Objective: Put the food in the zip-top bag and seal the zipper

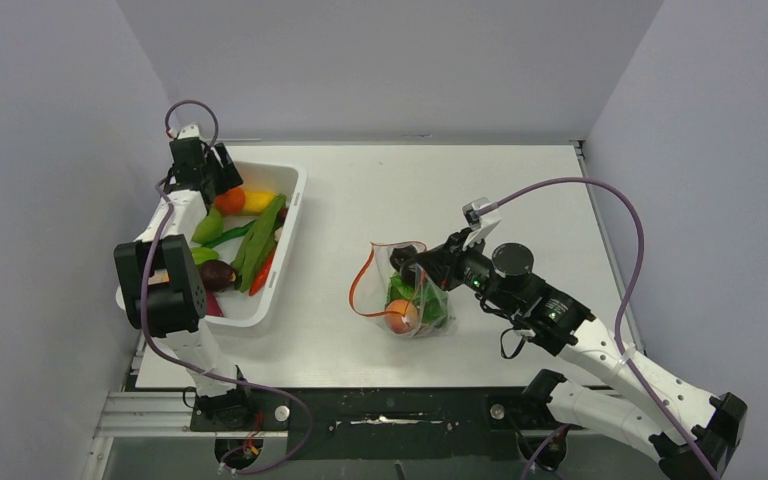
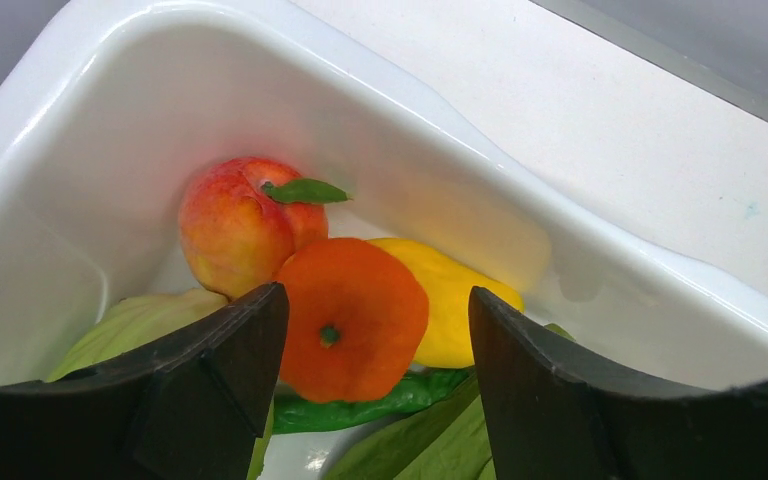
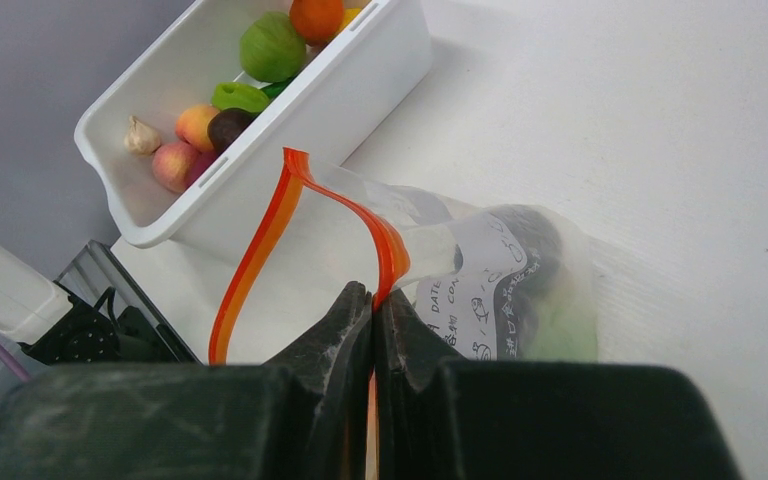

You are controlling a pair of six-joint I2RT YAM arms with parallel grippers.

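A clear zip top bag (image 1: 427, 322) with an orange zipper strip (image 3: 392, 250) stands mid-table with its mouth open. Inside it show a round orange-pink item (image 1: 401, 316), dark items and green leaves. My right gripper is shut on the bag's rim at the orange strip. Over the back of the white bin, my left gripper stands open with nothing gripped. An orange tomato-like item (image 2: 352, 320) lies below and between its fingers in the left wrist view. Against it rest a peach (image 2: 245, 222) and a yellow item (image 2: 450, 300).
The white bin (image 1: 295, 215) at the left holds several other foods, among them long green pods (image 1: 260, 240), an eggplant (image 1: 218, 276) and a red pepper (image 1: 261, 274). Its raised walls are below the left gripper. Table (image 1: 380, 190) behind the bag is clear.
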